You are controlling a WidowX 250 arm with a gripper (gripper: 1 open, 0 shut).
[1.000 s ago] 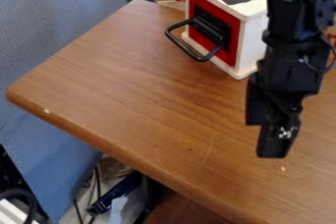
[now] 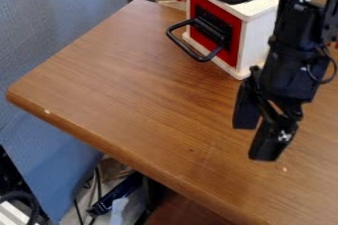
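A white box point(image 2: 256, 34) with a red front point(image 2: 228, 55) stands at the back right of the wooden table. A black bar handle point(image 2: 183, 41) sticks out from its front over the tabletop. My black gripper point(image 2: 263, 134) hangs over the table in front of the box and to its right, pointing down, apart from the handle. Whether its fingers are open or shut is hard to make out.
The table's left and middle point(image 2: 126, 91) are clear. A blue-grey padded surface point(image 2: 53, 41) lies beyond the left edge, with cables and clutter on the floor below. A cardboard piece stands behind the box.
Over the last second the arm has shifted slightly, the gripper moving a little left. The box looks unmoved.
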